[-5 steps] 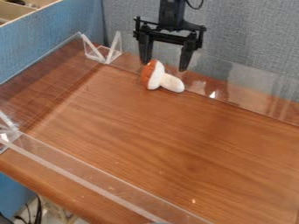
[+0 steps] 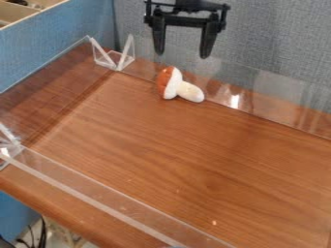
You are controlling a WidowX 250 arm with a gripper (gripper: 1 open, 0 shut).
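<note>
A toy mushroom with a red-orange and white cap and a pale stem lies on its side on the wooden table, near the back edge. Above it, my black gripper hangs open at the top of the view, its two fingers apart with nothing between them, clear of the mushroom.
Clear plastic edging runs along the table's back, left and front, with a clear corner bracket at the back left. A grey padded wall stands behind and a blue one at the left. The middle and right of the table are bare.
My gripper has risen away from the mushroom. It is still open, and the mushroom lies where it was.
</note>
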